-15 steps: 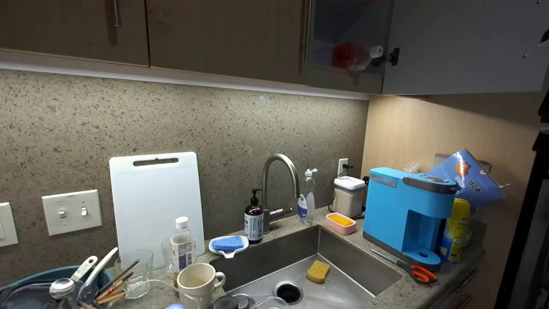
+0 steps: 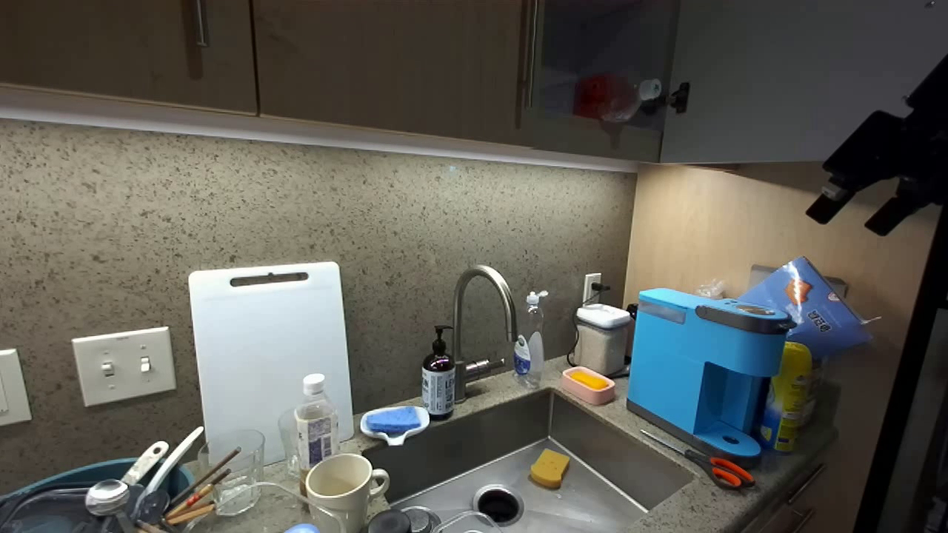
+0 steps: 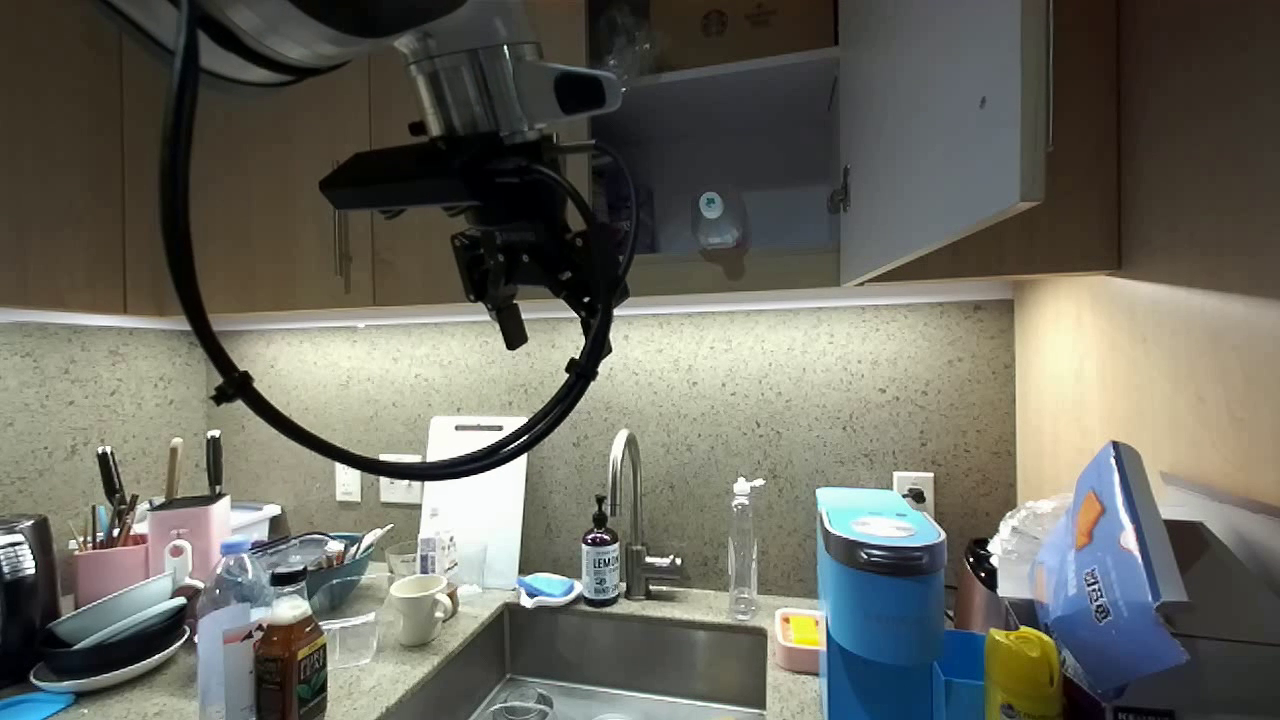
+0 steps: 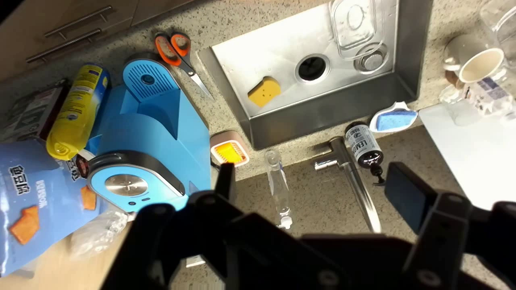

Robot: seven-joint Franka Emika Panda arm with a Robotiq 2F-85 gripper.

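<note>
My gripper (image 3: 554,342) hangs in the air above the counter, pointing down, its black fingers spread and empty. In exterior view 1 the gripper (image 2: 855,216) shows at the upper right, well above the blue coffee machine (image 2: 693,364). Beneath it, the wrist view shows the sink (image 4: 290,125), the faucet (image 4: 355,186) and a clear squeeze bottle (image 4: 276,186) between the two fingers, all far below. A yellow sponge (image 2: 550,467) lies in the sink. In the open upper cabinet, a bottle with a white cap (image 3: 717,222) lies on its side.
The open cabinet door (image 3: 948,132) juts out at the right. A dark soap bottle (image 2: 438,382), a blue sponge on a dish (image 2: 395,422), a mug (image 2: 341,493) and orange-handled scissors (image 2: 724,471) crowd the counter. A white cutting board (image 2: 271,355) leans against the wall.
My gripper has come into exterior view 1 from the right edge, now in front of the open cabinet door. The counter and sink objects look unmoved.
</note>
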